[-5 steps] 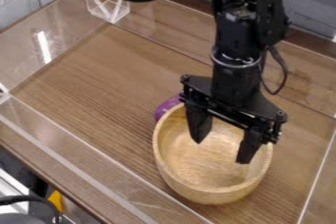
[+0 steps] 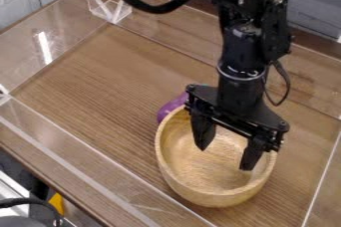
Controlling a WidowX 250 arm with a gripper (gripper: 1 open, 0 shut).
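My black gripper (image 2: pixel 226 139) hangs open over a beige round bowl (image 2: pixel 210 188), its two fingers apart above the bowl's inside. Nothing shows between the fingers. A purple object (image 2: pixel 170 108) lies just behind the bowl's left side, partly hidden by the bowl and arm.
A wooden tabletop (image 2: pixel 87 92) is clear to the left. A clear acrylic stand is near the back left. A yellow item and black cable sit at the lower left edge. A wooden ledge runs along the back.
The arm and gripper have shifted very slightly, with the upper arm a little lower. The bowl and purple object look unmoved.
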